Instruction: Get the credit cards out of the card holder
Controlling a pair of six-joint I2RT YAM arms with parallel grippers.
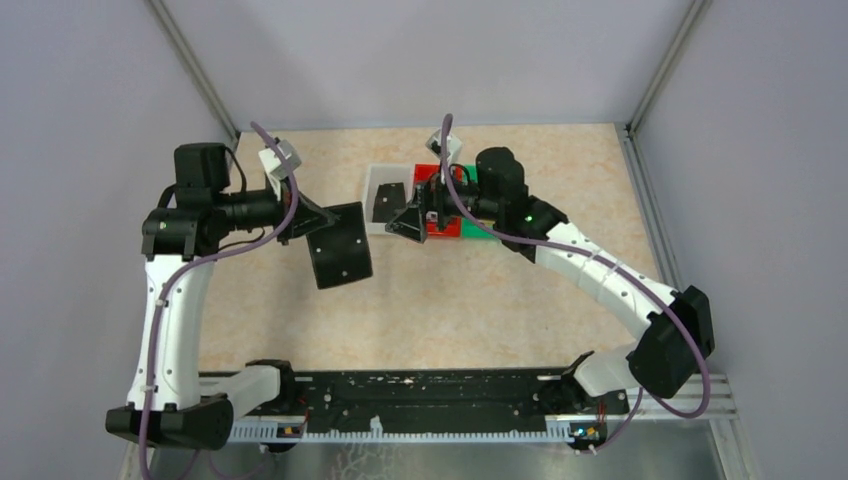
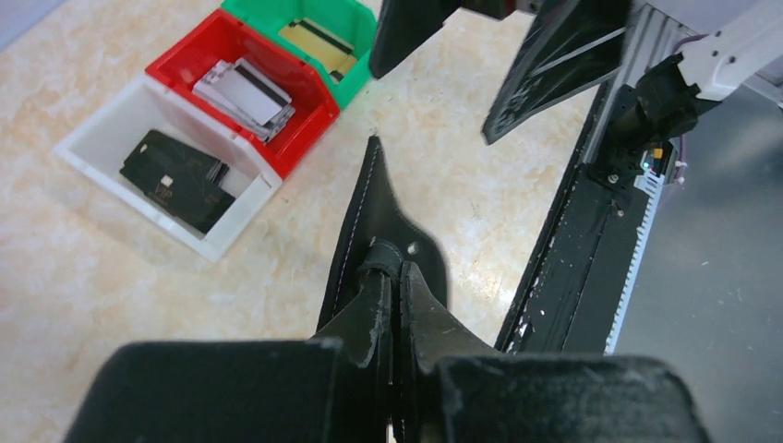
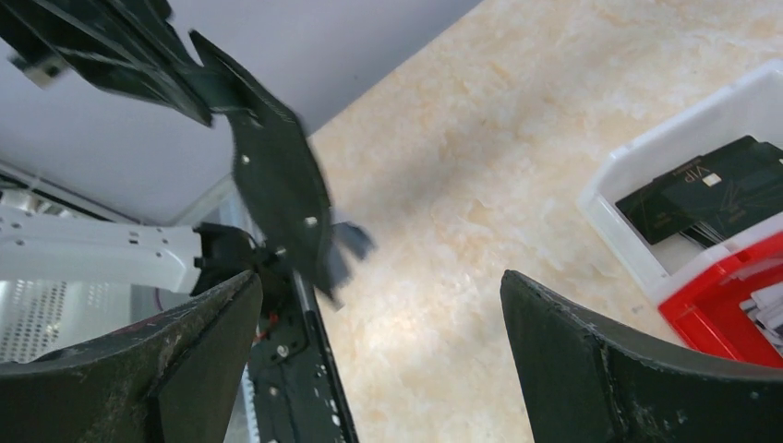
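A black leather card holder (image 1: pixel 340 248) hangs from my left gripper (image 1: pixel 305 225), which is shut on it; in the left wrist view the fingers pinch it upright (image 2: pixel 355 231). In the right wrist view it is blurred (image 3: pixel 277 185). My right gripper (image 1: pixel 408 225) is open and empty, to the right of the holder and apart from it. Black cards lie in a white bin (image 2: pixel 175 180), pale cards in a red bin (image 2: pixel 245 100), and gold cards in a green bin (image 2: pixel 319 41).
The three bins (image 1: pixel 372 170) stand in a row at the back middle of the beige table (image 1: pixel 450 310). The table is clear in front of them, with a black edge along the near side.
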